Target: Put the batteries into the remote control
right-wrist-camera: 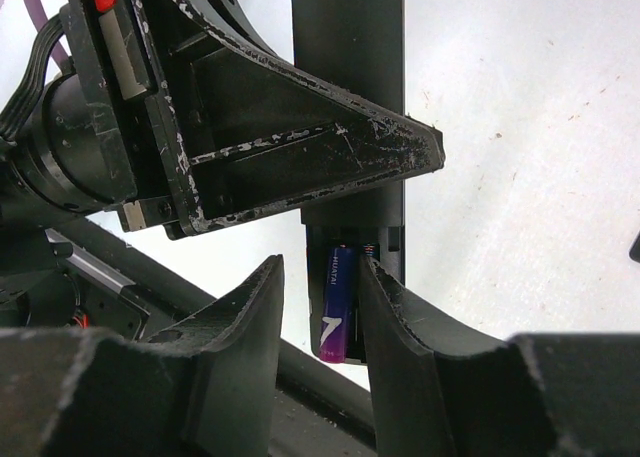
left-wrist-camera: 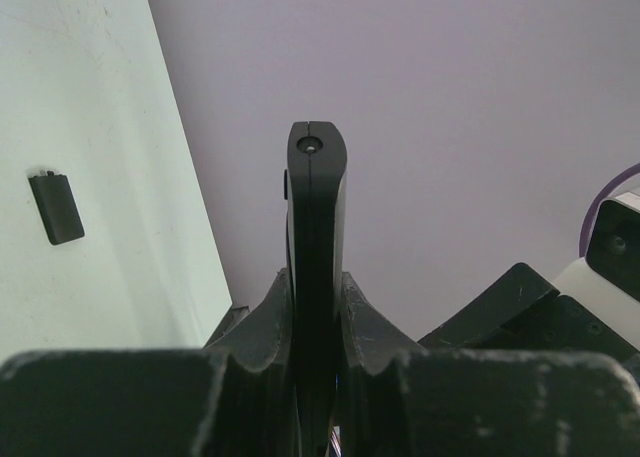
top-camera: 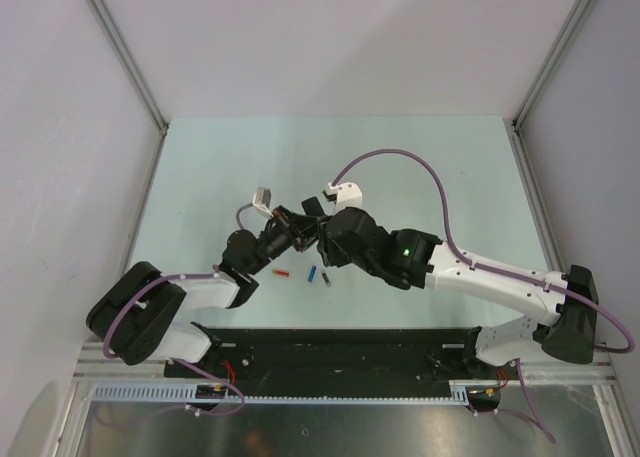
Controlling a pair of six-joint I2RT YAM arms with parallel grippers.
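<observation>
My left gripper (top-camera: 305, 227) is shut on the black remote (left-wrist-camera: 314, 207), held upright in the left wrist view; in the right wrist view the remote runs vertically behind the left fingers, its battery compartment facing the camera. A purple battery (right-wrist-camera: 336, 307) lies in that compartment, with part of a second slot beside it, mostly hidden. My right gripper is at the compartment, fingertips part open either side of the purple battery; whether it touches it I cannot tell. Loose on the table lie an orange battery (top-camera: 281, 273), a blue battery (top-camera: 311, 274) and a dark battery (top-camera: 326, 278).
A flat black piece (left-wrist-camera: 56, 206), perhaps the battery cover, lies on the pale table (top-camera: 210, 167). The back and sides of the table are clear; both arms meet over its middle.
</observation>
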